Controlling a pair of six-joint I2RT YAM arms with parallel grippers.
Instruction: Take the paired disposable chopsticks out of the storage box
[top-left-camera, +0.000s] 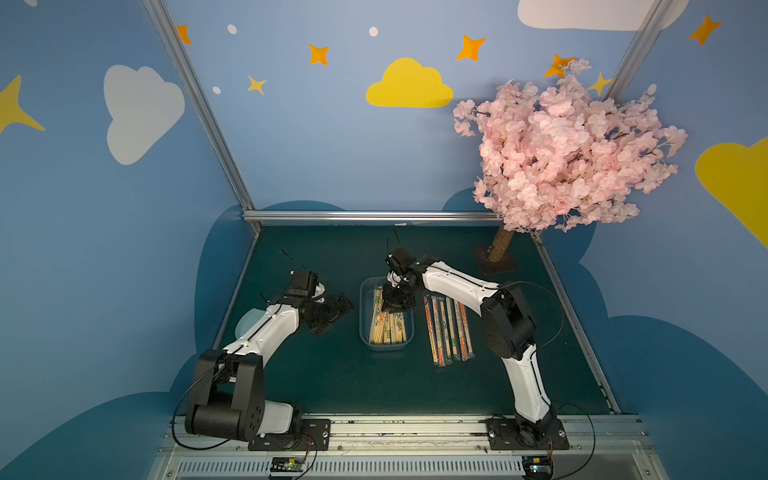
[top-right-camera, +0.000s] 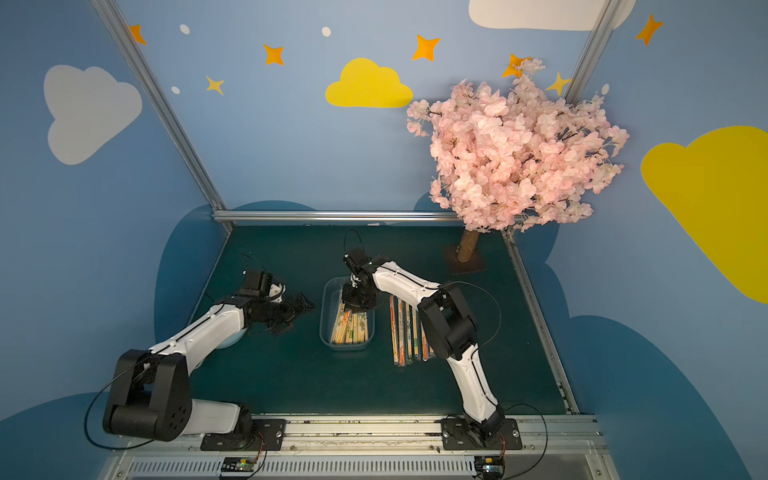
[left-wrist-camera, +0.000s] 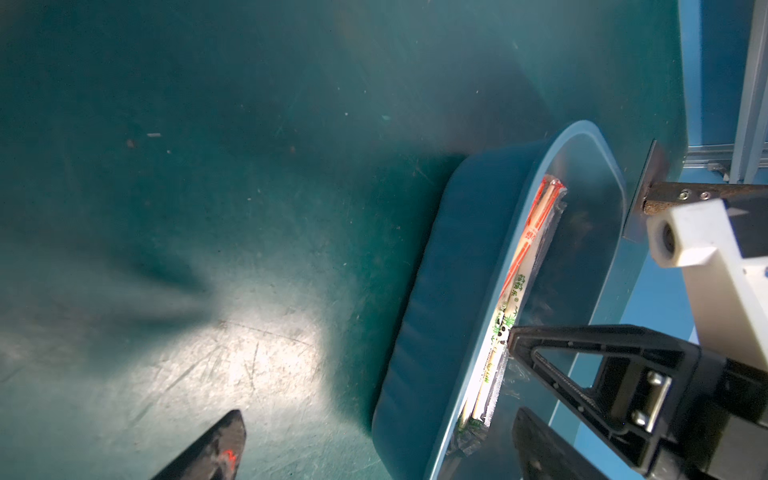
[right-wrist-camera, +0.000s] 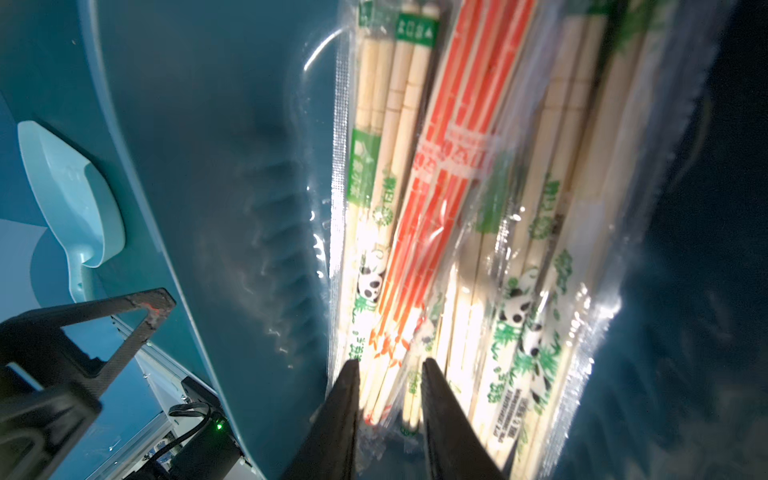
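The clear storage box holds wrapped chopstick pairs, some with red print, others with green pandas. Over the box hangs my right gripper; in the right wrist view its fingertips stand open just above the packets, low in the frame, with nothing seen held. My left gripper is open, outside the box to its left, above the bare green mat.
Several wrapped pairs lie in a row right of the box. A pale scoop sits at the left edge. A blossom tree stands at the back right. The front mat is clear.
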